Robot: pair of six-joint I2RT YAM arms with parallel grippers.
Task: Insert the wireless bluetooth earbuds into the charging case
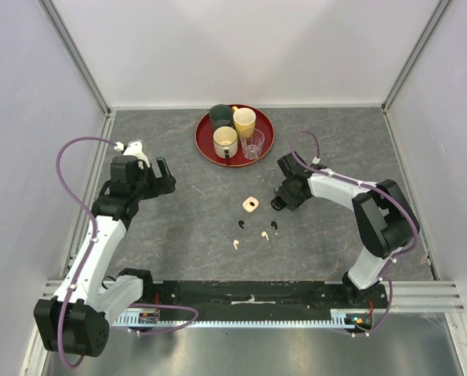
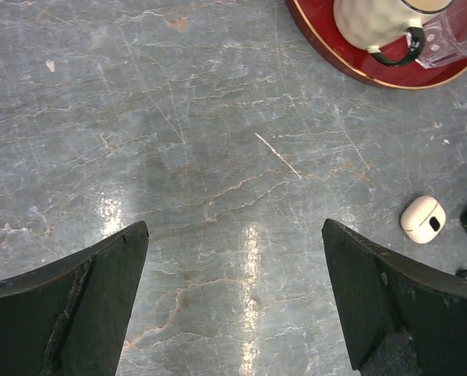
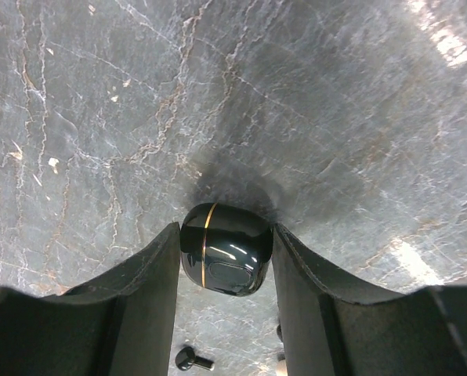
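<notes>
The black charging case, glossy with a gold line, sits between the fingertips of my right gripper, which touch it on both sides. Its lid looks closed, and whether it is clear of the table cannot be told. A white charging case lies just left of it. In front of the cases are two black earbuds and two white earbuds, loose on the table. Far to the left, my left gripper stands wide open above bare table, holding nothing.
A red tray with several cups and a glass stands at the back centre. Grey marble tabletop is clear on the left and at the front. The right arm reaches in over the right side.
</notes>
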